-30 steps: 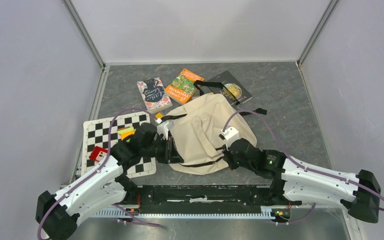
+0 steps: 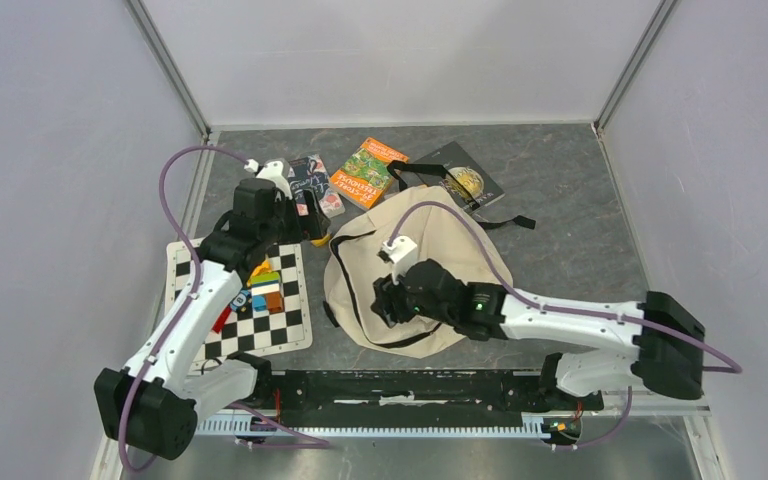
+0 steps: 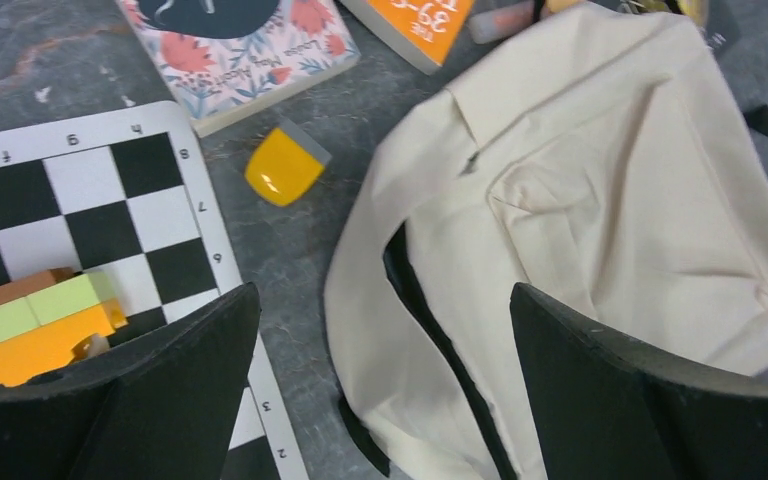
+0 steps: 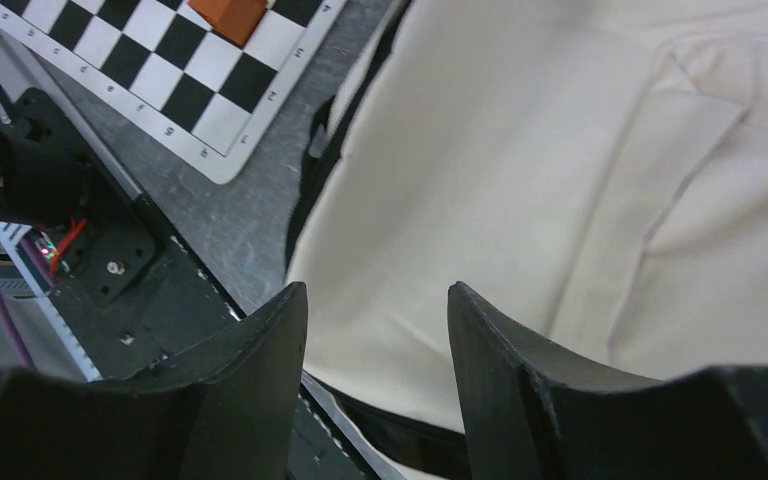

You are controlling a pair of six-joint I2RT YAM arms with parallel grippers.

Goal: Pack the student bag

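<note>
A cream canvas bag (image 2: 450, 260) with black straps lies flattened on the grey table. My left gripper (image 2: 312, 222) hangs over the table near the floral book, left of the bag, open and empty in the left wrist view. My right gripper (image 2: 390, 305) is over the lower middle of the bag, its fingers apart with nothing seen between them. Behind the bag lie a floral book (image 3: 240, 60), an orange book (image 2: 365, 170) and a dark book (image 2: 480, 160). A small yellow object (image 3: 282, 170) lies between the floral book and the bag.
At left a checkered board (image 2: 290, 300) carries colourful blocks (image 3: 45, 340). Bare table (image 2: 580, 240) is on the right. Walls close the back and both sides.
My left gripper has risen toward the back, away from the bag's front. My right gripper has moved left across the bag and away from its front-right edge.
</note>
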